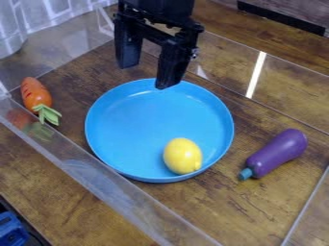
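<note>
The black gripper (149, 63) hangs open over the back of a blue plate (134, 120), its fingers spread wide with empty space between them. A yellow lemon-like object (183, 155) lies on the front right part of the plate. An orange carrot with a green top (37, 94) lies left of the plate, and a purple eggplant (276, 152) lies to its right.
The wooden tabletop (264, 77) is mostly clear behind and right of the plate. A transparent wall (90, 187) runs along the front left. A blue item (11, 231) sits at the lower left corner.
</note>
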